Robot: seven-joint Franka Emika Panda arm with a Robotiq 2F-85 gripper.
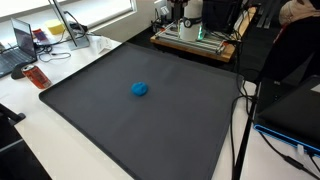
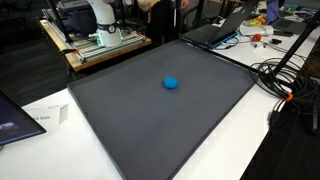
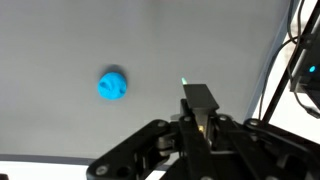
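Note:
A round bright-blue object (image 3: 112,86) lies on the dark grey mat, left of my gripper in the wrist view. The same blue object (image 1: 139,89) rests near the middle of the mat in exterior view 1, and the blue object (image 2: 170,83) shows in exterior view 2. My gripper is shut on a thin, pale piece, which sticks out above the mat and apart from the blue object. What this piece is cannot be made out. Neither exterior view shows the fingertips clearly.
The mat (image 1: 100,120) is otherwise bare, with free room around the blue object. A red can (image 1: 36,77) stands on the white table beyond its left edge. Loose black cables (image 2: 290,85) lie beside the mat. The robot's white base (image 2: 103,18) stands behind it.

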